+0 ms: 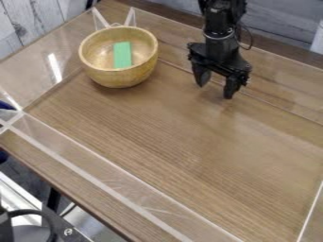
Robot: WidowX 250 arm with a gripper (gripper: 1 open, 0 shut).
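The black robot arm [221, 33] reaches down from the top of the view to its gripper [218, 83] over bare wooden surface at the upper right. The gripper stands open, and nothing clear shows between its dark fingers. A yellow round bowl [98, 75] sits at the upper left with a green block [123, 54] inside it, left of the gripper and apart from it.
Black cables or dark parts [28, 227] lie at the lower left corner. Pale tape strips cross the left side. The middle and right of the wooden surface [214, 170] are clear.
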